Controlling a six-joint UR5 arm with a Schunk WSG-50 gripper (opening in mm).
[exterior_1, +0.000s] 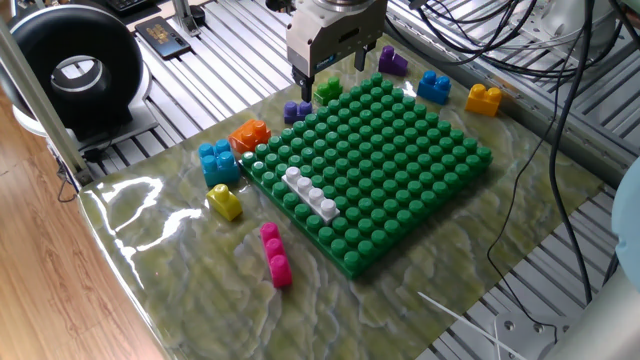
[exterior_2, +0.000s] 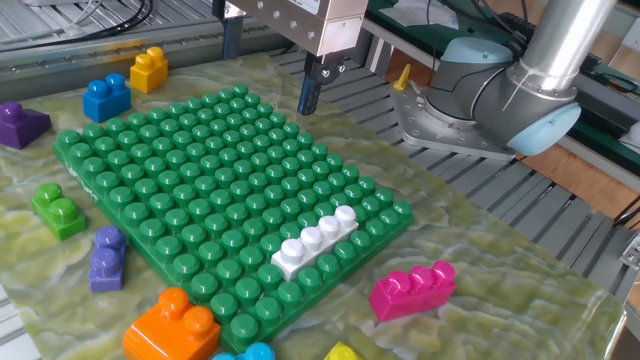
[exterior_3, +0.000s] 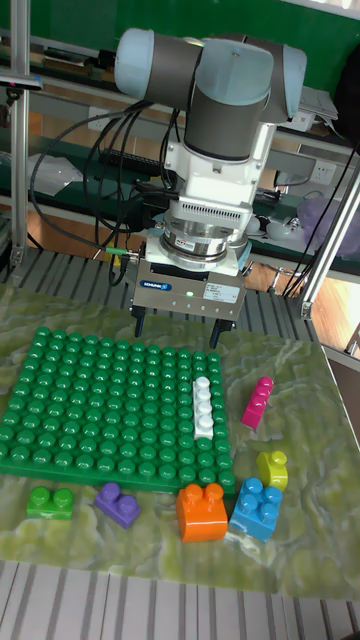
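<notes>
A green studded baseplate (exterior_1: 420, 180) lies on the table with a white four-stud brick (exterior_1: 311, 194) seated near one edge. My gripper (exterior_3: 179, 329) hangs above the table around the baseplate's far edge in exterior view 3. Its two fingers (exterior_2: 311, 92) are spread wide, and nothing shows between them. Loose beside the plate lie a pink brick (exterior_2: 412, 291), a yellow brick (exterior_1: 225, 202), a light blue brick (exterior_3: 256, 510) and an orange brick (exterior_3: 202, 514). A green brick (exterior_3: 49, 502) and a lilac brick (exterior_3: 117, 505) rest along another side.
Past another side of the plate stand a purple brick (exterior_2: 22, 125), a blue brick (exterior_2: 107, 99) and an orange-yellow brick (exterior_2: 149, 70). Black cables (exterior_1: 480, 35) run over the slatted frame. Table around the pink brick is mostly clear.
</notes>
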